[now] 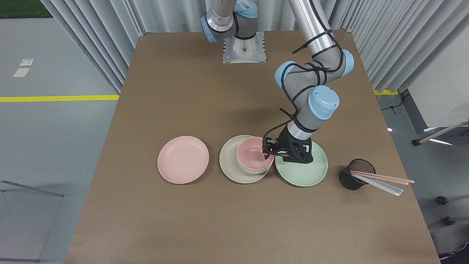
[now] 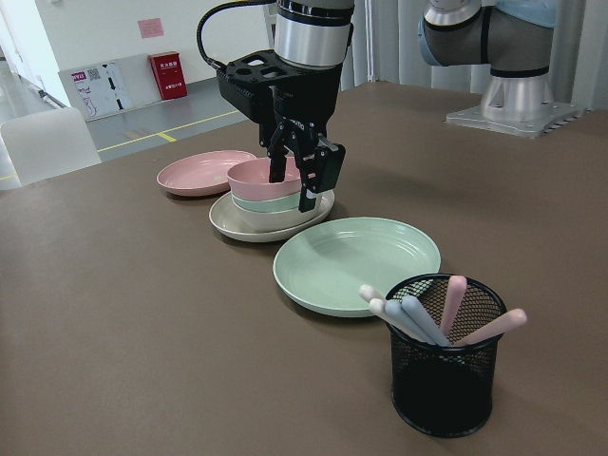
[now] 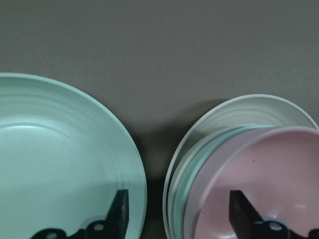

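My black gripper (image 2: 290, 185) stands open just over the right part of a stack: a pink bowl (image 1: 253, 153) on mint and white bowls (image 2: 274, 218), all on a cream plate (image 1: 230, 162). In the wrist view one finger is over the pink bowl (image 3: 264, 184), the other over the edge of the mint plate (image 3: 60, 159), so the stack's rims lie between them. Nothing is gripped. A pink plate (image 1: 183, 160) lies to the left in the front view, the mint plate (image 1: 303, 173) to the right.
A black mesh cup (image 2: 442, 380) with several pink, white and blue chopsticks stands right of the mint plate in the front view. The table (image 1: 198, 220) is clear in front of the dishes. My own arm's base (image 1: 244, 52) stands at the back edge.
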